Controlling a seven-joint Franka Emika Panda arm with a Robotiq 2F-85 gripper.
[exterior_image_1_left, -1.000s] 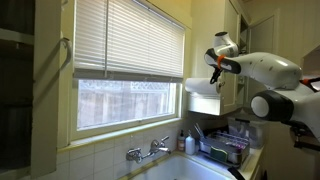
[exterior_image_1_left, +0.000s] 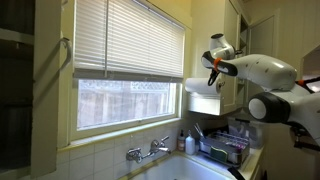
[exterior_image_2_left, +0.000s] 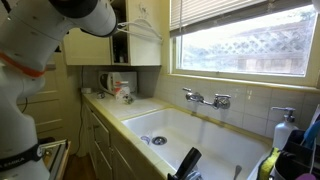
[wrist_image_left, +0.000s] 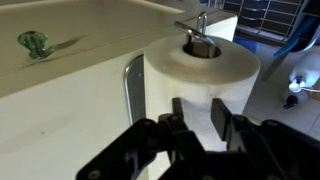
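Observation:
A white paper towel roll (wrist_image_left: 195, 75) fills the middle of the wrist view, held on a metal holder (wrist_image_left: 197, 42) beside the pale cabinet. My gripper reaches in from below in that view. Its dark fingers (wrist_image_left: 178, 112) stand part open, with the white paper showing in the gap. Whether they touch the paper, I cannot tell. In exterior view 1 the roll (exterior_image_1_left: 202, 86) hangs beneath the upper cabinet, with my gripper (exterior_image_1_left: 208, 68) close against it. Exterior view 2 shows the arm (exterior_image_2_left: 65, 50), while the gripper's fingertips cannot be made out there.
Cabinet doors (exterior_image_1_left: 232, 60) rise close beside the arm, and a green knob (wrist_image_left: 35, 43) protrudes near the roll. Below lie the white sink (exterior_image_2_left: 190, 140), the wall faucet (exterior_image_2_left: 208, 100) and a dish rack (exterior_image_1_left: 225, 148). The window blind (exterior_image_1_left: 130, 40) hangs to the left.
In exterior view 1 the arm's end sits slightly lower, closer to the roll, than one second ago. The roll has stayed in place.

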